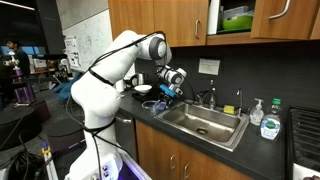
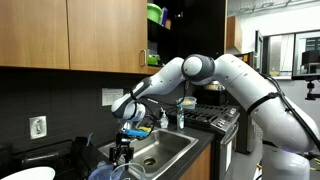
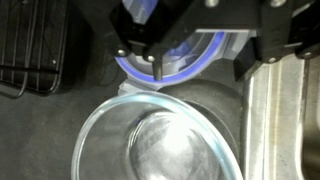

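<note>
My gripper enters from the top of the wrist view, its two dark fingers apart. Beneath and between them is a round container or lid with a blue rim point(image 3: 184, 75); whether a finger touches it I cannot tell. A clear glass bowl point(image 3: 88, 150) lies just in front, empty as far as it shows. In the first exterior view the gripper point(image 1: 169, 93) hangs low over the counter at the left of the sink. From the other side, a clear bowl point(image 2: 36, 174) shows at the bottom edge, near the gripper point(image 2: 122, 152).
The steel sink point(image 1: 205, 123) lies right of the gripper, with a faucet behind it. A black wire rack point(image 3: 28, 45) is at the left of the wrist view. Soap bottles point(image 1: 270, 122) stand at the right. Cabinets point(image 1: 243, 58) hang above.
</note>
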